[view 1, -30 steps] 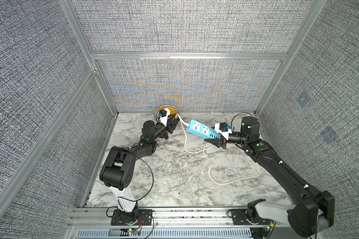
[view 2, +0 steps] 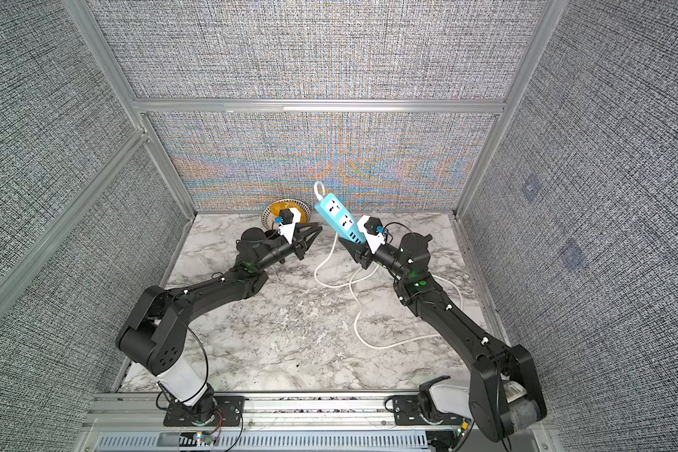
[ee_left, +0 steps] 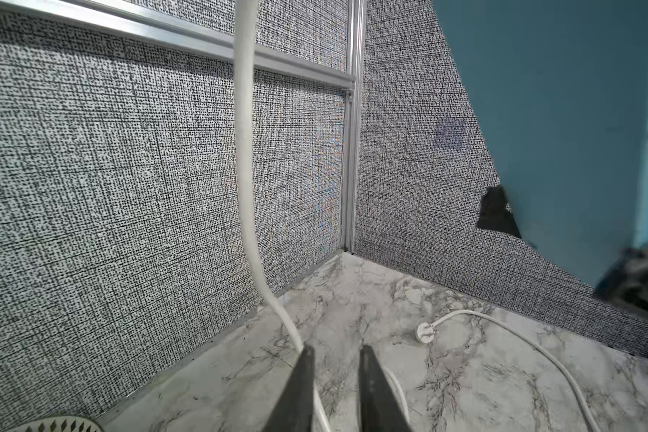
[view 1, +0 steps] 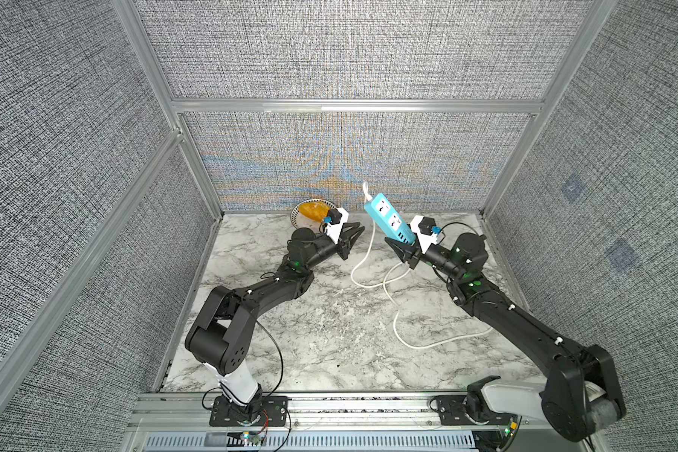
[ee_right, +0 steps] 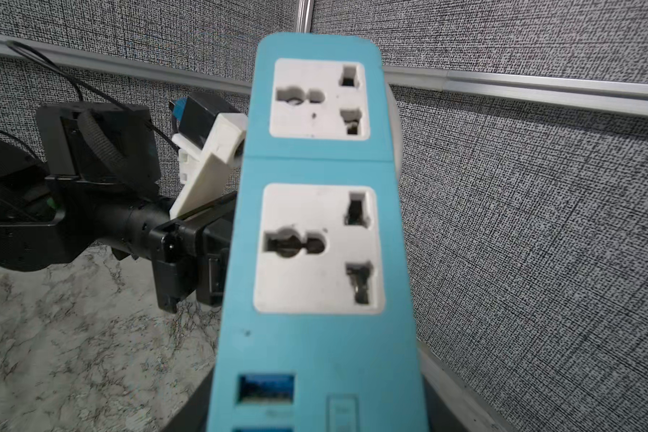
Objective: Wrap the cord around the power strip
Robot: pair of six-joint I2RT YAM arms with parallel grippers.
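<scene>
The light-blue power strip [view 1: 388,217] is raised and tilted, its far end pointing up and left. My right gripper [view 1: 400,245] is shut on its near end; in the right wrist view the strip [ee_right: 316,165] fills the middle. A white cord [ee_left: 246,172] leaves the strip's far end, loops over and hangs down to the table. My left gripper is partly open, left of the strip. In the left wrist view the cord passes down behind its fingers [ee_left: 370,392], seemingly not gripped. The white plug [ee_left: 424,332] lies on the table.
A patterned bowl [view 2: 305,213] with something orange stands at the back, beside my left gripper. The slack cord [view 1: 396,324] curves over the right half of the marbled table [view 1: 316,339]. Front middle is clear.
The strip has swung upward, its far end rising toward the back. My left gripper has shifted right and no longer meets the cord near the strip's end, which now loops free.
</scene>
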